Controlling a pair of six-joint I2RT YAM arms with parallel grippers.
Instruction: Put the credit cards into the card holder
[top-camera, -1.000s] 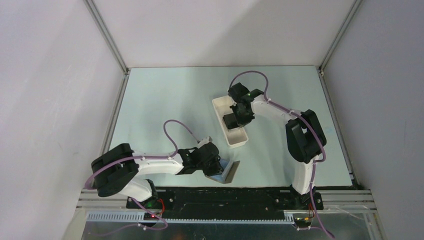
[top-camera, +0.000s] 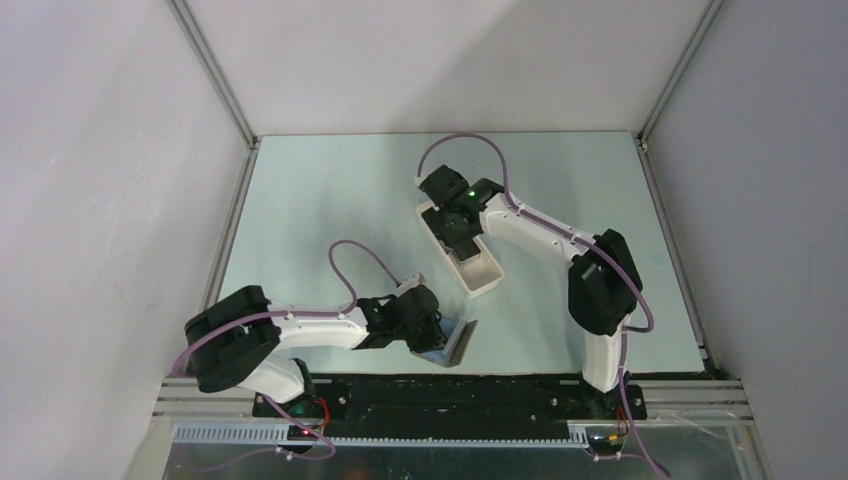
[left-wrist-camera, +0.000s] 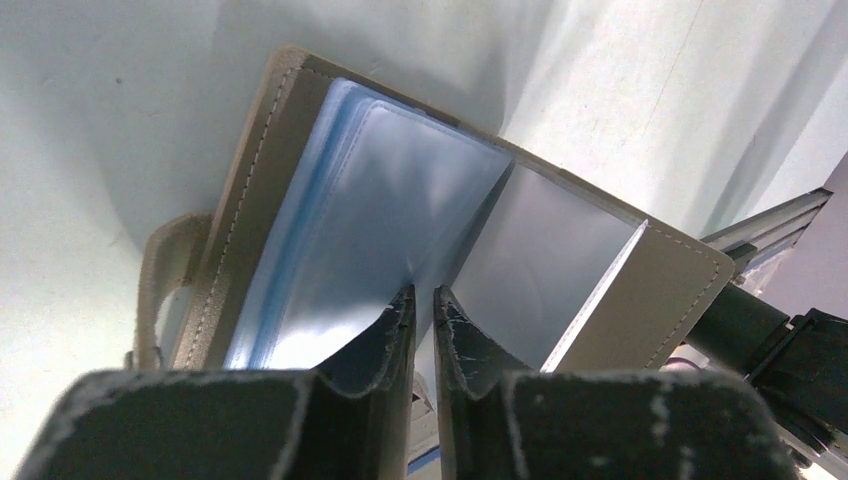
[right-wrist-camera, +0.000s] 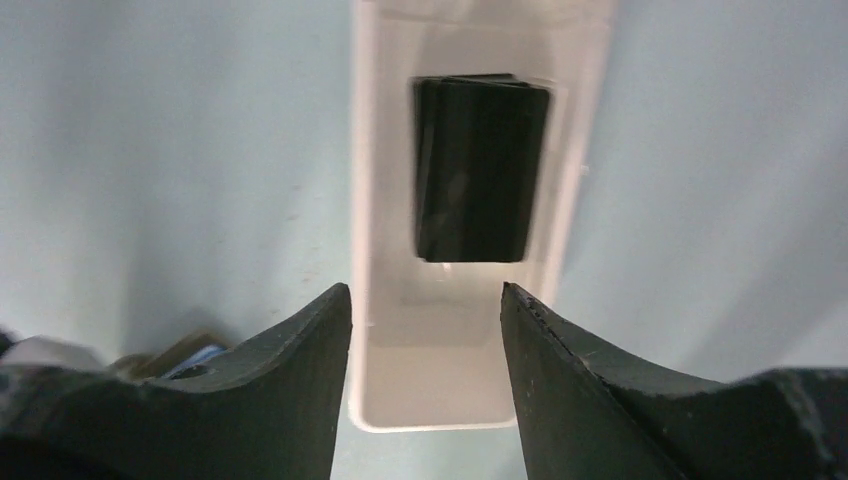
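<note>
The card holder (left-wrist-camera: 250, 200) lies spread open on the table with clear bluish sleeves (left-wrist-camera: 390, 210) facing up. Over those sleeves is my left gripper, with a narrow gap between its fingertips and nothing clearly gripped. Several black cards (right-wrist-camera: 480, 170) lie stacked in a white box (right-wrist-camera: 362, 200). Above the box, on the near side of the stack in the right wrist view, my right gripper stands open and empty. From above, the right arm hides part of the box (top-camera: 485, 278), and the left hand covers much of the holder (top-camera: 458, 345).
A sleeve flap (left-wrist-camera: 600, 290) stands up from the holder's right half. The table (top-camera: 310, 200) is clear at the left and back. The table's front edge runs close to the holder.
My right gripper has moved left, from the box's right side to over it. Earlier, the box turned slightly anticlockwise in the top view. The left arm has barely moved.
</note>
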